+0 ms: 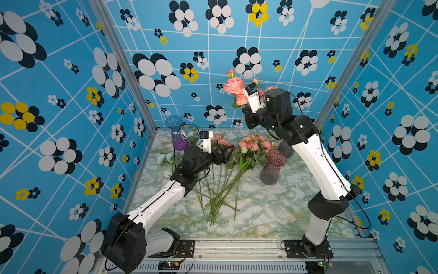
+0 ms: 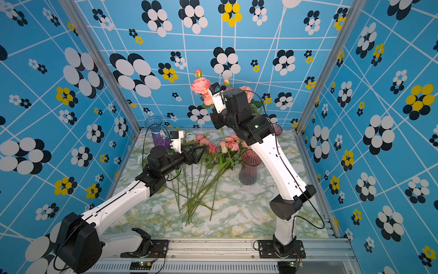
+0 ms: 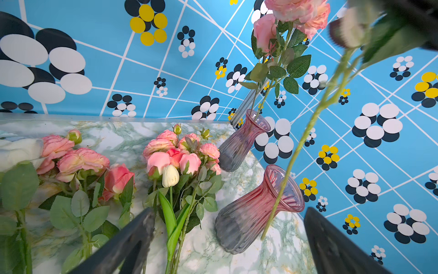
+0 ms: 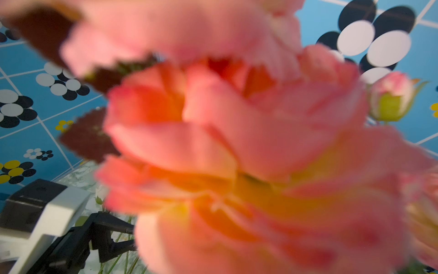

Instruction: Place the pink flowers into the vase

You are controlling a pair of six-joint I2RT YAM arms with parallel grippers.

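Note:
A pink flower [image 1: 234,85] is held aloft near the back wall, my right gripper [image 1: 247,119] shut on it; its blooms fill the right wrist view and hide the fingers. The held stem [image 3: 314,116] hangs down in the left wrist view, crossing in front of the nearer pink vase [image 3: 260,207], apart from its mouth as far as I can tell. Farther back, another pink vase [image 3: 239,143] holds upright pink flowers [image 3: 292,27]. My left gripper stands open low over the table, empty between its fingers. More pink flowers [image 3: 180,155] lie in front of it.
A purple-blue vase [image 1: 179,137] stands at the back left. White flowers [image 1: 166,158] lie close to it, and several green stems [image 1: 219,196] spread over the table's middle. Marble table [image 1: 282,214] is clear at the front right.

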